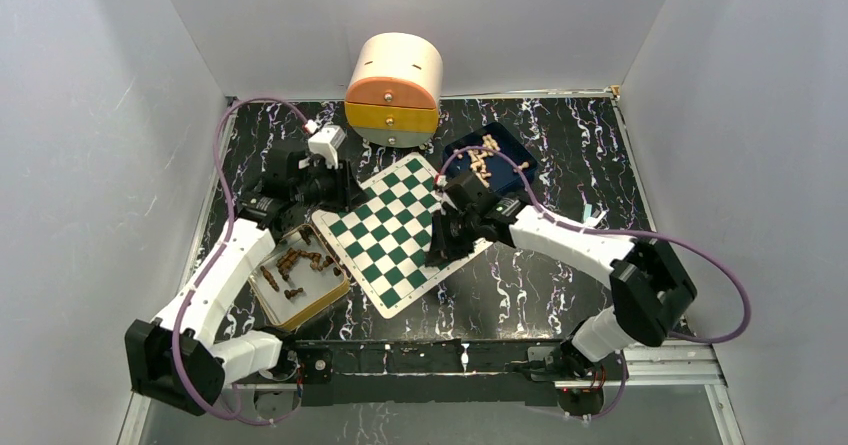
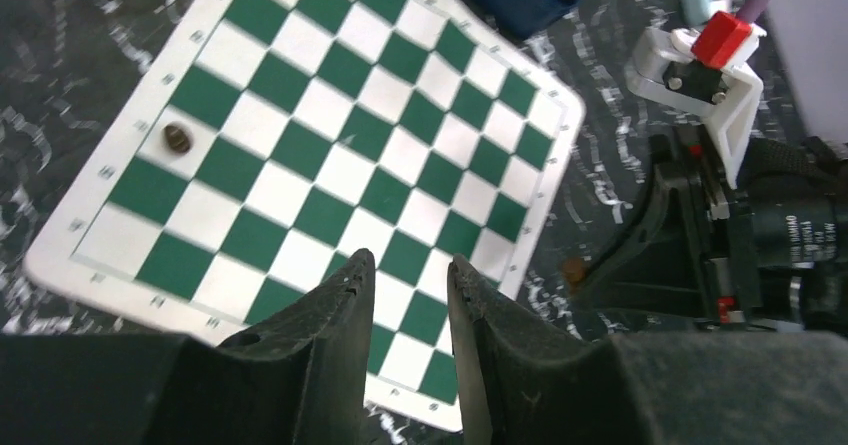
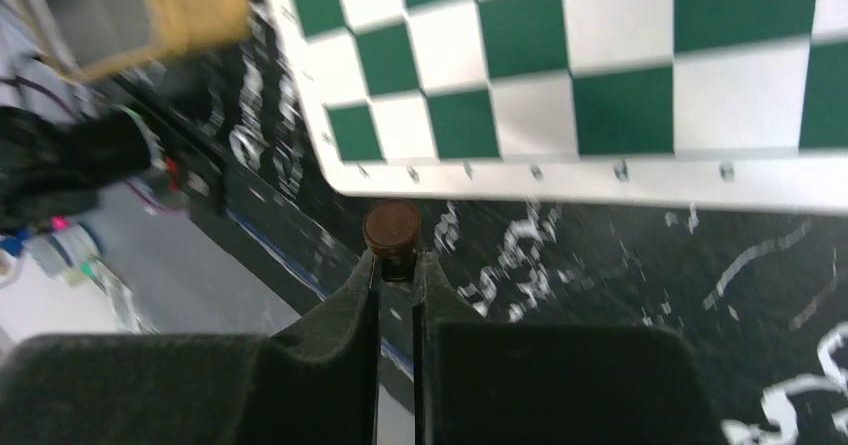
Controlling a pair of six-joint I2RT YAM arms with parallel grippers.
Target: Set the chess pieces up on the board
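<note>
A dark brown chess piece (image 2: 177, 138) stands on a white square in the edge row of the green-and-white board (image 2: 345, 125). The left arm hides it from the top view. My left gripper is open and empty, its fingers spread above the board. My right gripper is shut on a second brown piece (image 3: 392, 227), whose round end sticks out past the fingertips. In the right wrist view, that piece appears just outside the board's lettered edge, near a corner. From above, the right gripper covers the board's right side.
Several brown pieces lie in the gold-rimmed tin (image 1: 330, 297) left of the board. Pale pieces lie in the navy tray (image 1: 526, 152) at the back right. A rounded drawer cabinet (image 1: 392, 90) stands behind. Most squares are bare.
</note>
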